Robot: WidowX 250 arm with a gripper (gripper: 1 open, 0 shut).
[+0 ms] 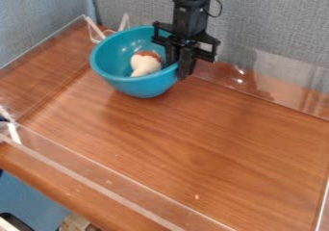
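A teal bowl (118, 73) stands toward the back left of the wooden table. Inside it lies a white round object (144, 64) with a reddish top. My black gripper (182, 60) reaches down at the bowl's right rim and is shut on that rim. The fingertips are partly hidden against the bowl.
A white wire-like rack (106, 31) sits behind the bowl at the back left. The wooden tabletop (206, 158) is clear at the front and right. Grey panels and a clear edge strip border it at the back.
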